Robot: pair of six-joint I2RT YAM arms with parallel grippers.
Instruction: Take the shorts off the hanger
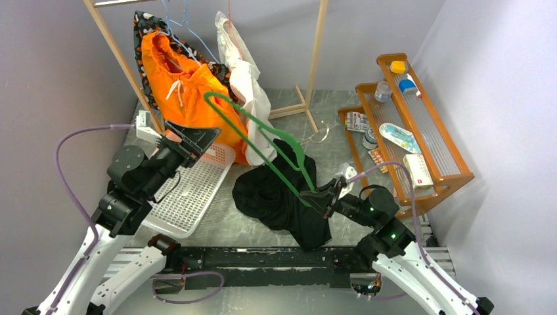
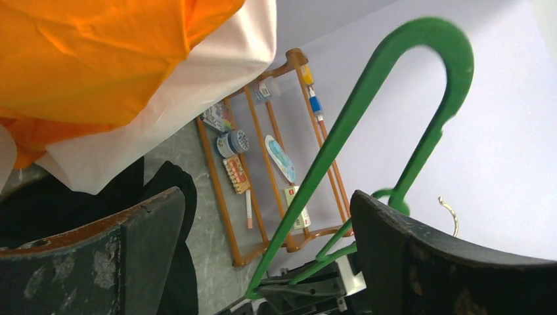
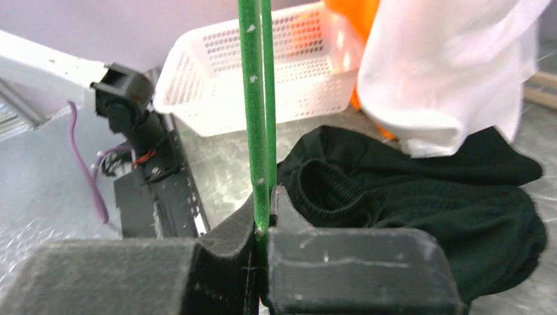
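Observation:
My right gripper (image 1: 318, 200) is shut on one end of a green hanger (image 1: 233, 121), which rises diagonally with nothing hanging on it; in the right wrist view the hanger (image 3: 255, 111) runs up from between the fingers. Black cloth, likely the shorts (image 1: 276, 203), lies crumpled on the floor beneath it, also in the right wrist view (image 3: 427, 216). My left gripper (image 1: 200, 141) is open, left of the hanger, with nothing between its fingers; the hanger (image 2: 348, 125) shows beyond it in the left wrist view.
Orange (image 1: 190, 92) and white (image 1: 243, 85) garments hang on a wooden rack at the back. A white basket (image 1: 184, 210) sits at left. A wooden shelf (image 1: 446, 167) with small items stands at right.

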